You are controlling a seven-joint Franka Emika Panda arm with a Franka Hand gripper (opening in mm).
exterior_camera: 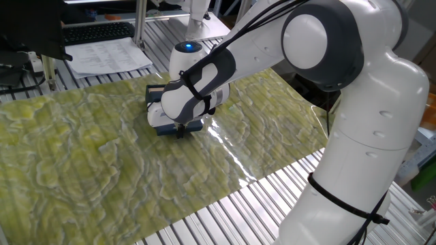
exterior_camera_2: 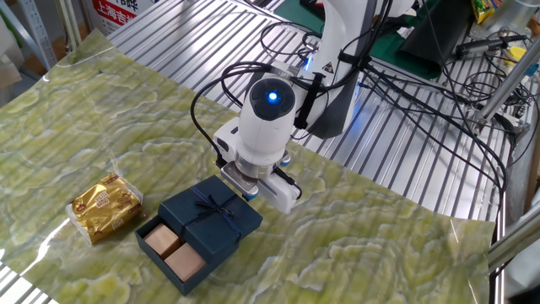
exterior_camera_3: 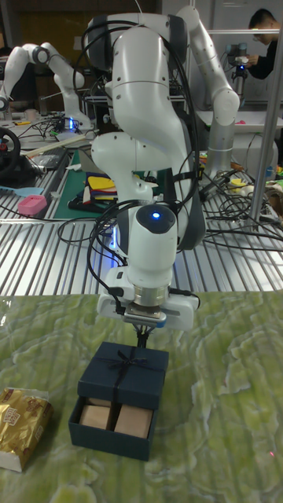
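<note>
A dark blue gift box (exterior_camera_3: 108,440) stands on the green patterned sheet, part uncovered, with two tan blocks (exterior_camera_3: 132,420) showing inside. Its dark blue lid (exterior_camera_3: 104,362), tied with a dark ribbon bow (exterior_camera_2: 208,204), lies askew over the rear part of the box. My gripper (exterior_camera_3: 143,337) points down at the lid's back edge, on the robot's side. The dark fingertips look close together in exterior view 3. Whether they pinch the lid or ribbon is hidden. In exterior view 2 the hand covers the fingers; exterior view 1 shows a dark finger (exterior_camera: 180,131) against the lid's side.
A gold foil packet (exterior_camera_2: 107,207) lies beside the box, apart from it. The green marbled sheet (exterior_camera: 75,170) is otherwise clear around them. Behind the sheet runs the ribbed metal table (exterior_camera_2: 405,160), with black cables hanging from the arm. Papers (exterior_camera: 107,56) and a keyboard lie off the sheet.
</note>
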